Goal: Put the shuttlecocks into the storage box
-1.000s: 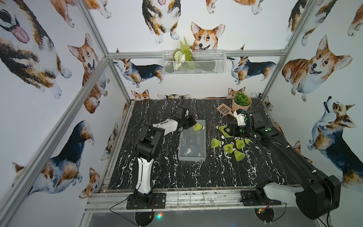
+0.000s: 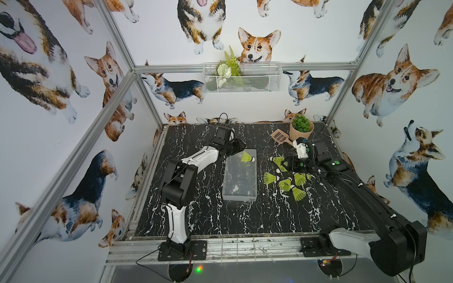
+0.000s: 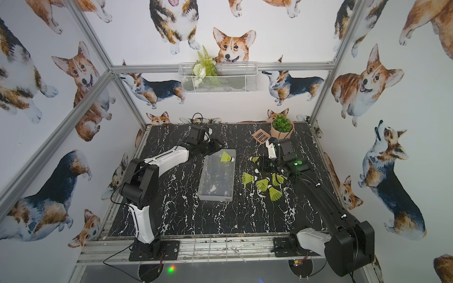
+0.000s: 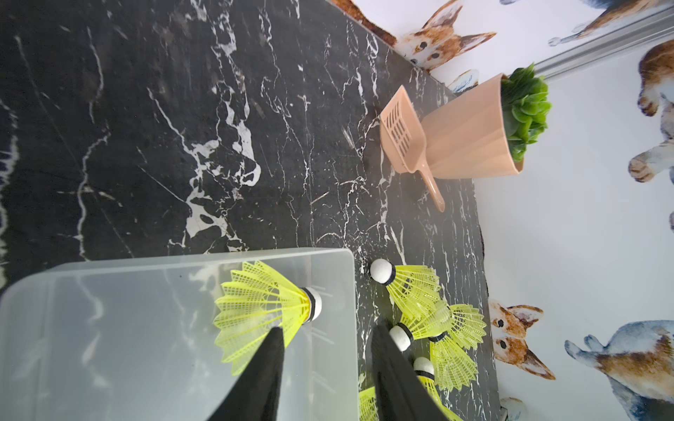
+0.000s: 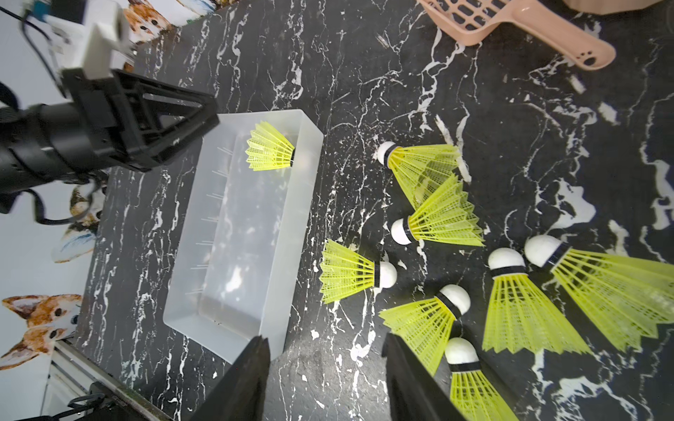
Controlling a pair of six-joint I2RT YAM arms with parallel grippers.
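Observation:
A translucent storage box (image 2: pixel 240 197) stands mid-table with one yellow shuttlecock (image 5: pixel 269 147) lying inside against its far end. My left gripper is open over that far end, nothing between its fingers; in the right wrist view the left gripper shows above the box's far left corner. Several yellow shuttlecocks with white heads lie on the table right of the box, among them a near one (image 5: pixel 351 272), an overlapping one (image 5: pixel 442 219) and a far one (image 5: pixel 424 165). Above this group hovers my right gripper, open and empty.
A peach slotted scoop (image 4: pixel 401 133) and a plant pot (image 4: pixel 467 133) stand at the back right, behind the shuttlecocks. A wire basket (image 2: pixel 243 82) hangs on the back wall. Left of the box the table is bare beneath the left arm.
My left gripper has risen and drawn slightly back from the box's far end, its elbow swinging left. The right arm has barely moved. The shuttlecock in the box stays put.

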